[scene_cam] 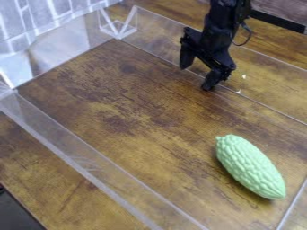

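Observation:
My black gripper [197, 65] hangs at the top centre of the camera view, low over the wooden surface by the far clear wall, its dark fingers spread open. Small light bits show just right of it; whether anything lies between the fingers is hard to tell. A pale green bumpy bitter melon [249, 166] lies at the lower right, well apart from the gripper.
Clear low walls [60, 139] border the wooden work area [132, 117] on the left, back and right. A grey-white grid-like object [36, 22] stands at the top left. The middle of the area is bare.

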